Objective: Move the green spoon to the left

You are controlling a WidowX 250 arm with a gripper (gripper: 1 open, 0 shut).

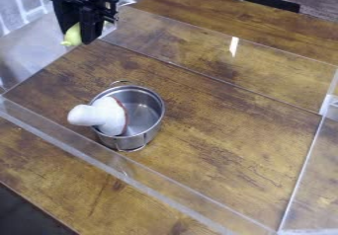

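Note:
The green spoon [73,36] shows as a pale green shape at the upper left, hanging just under the black gripper [82,22]. My gripper is shut on it, up near the left rear edge of the work area. Dark fingers hide part of the spoon. Whether the spoon touches any surface cannot be told from this view.
A steel pot [152,113] stands on the wooden table [224,140] at left of centre, with a white plush-like object [95,114] leaning out of it. Clear low walls [132,180] border the area. The table's middle and right are bare.

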